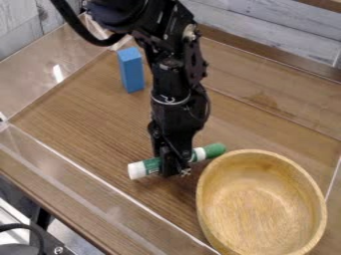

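Observation:
My black gripper reaches straight down to the wooden table, its fingers shut around the middle of a green and white tube with one white end. The tube lies at a slant on or just above the table, its white end toward the lower left. Right beside it is a large pale yellow bowl. The exact contact of the fingertips is partly hidden by the dark gripper body.
A blue box stands at the back left. The wooden table is clear to the left and at the back right. A dark cable lies off the near left edge.

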